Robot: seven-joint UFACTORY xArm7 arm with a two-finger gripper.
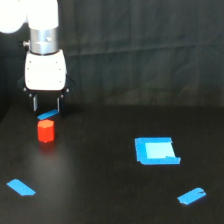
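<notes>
A red block (pixel 46 130) rests on the black table at the left. Behind it in the view hangs my gripper (pixel 46 103), pointing down from the white arm. Its fingers stand apart, with a gap between them, so it looks open; nothing shows held there. The block appears lower in the view than the fingertips and clear of them. To the right lies a white square (pixel 159 150) bordered with blue tape.
Strips of blue tape lie on the table: one behind the block (pixel 48 114), another at the front left (pixel 20 187), and a third at the front right (pixel 191 196). A dark curtain (pixel 150 55) closes off the back. Much of the table is bare.
</notes>
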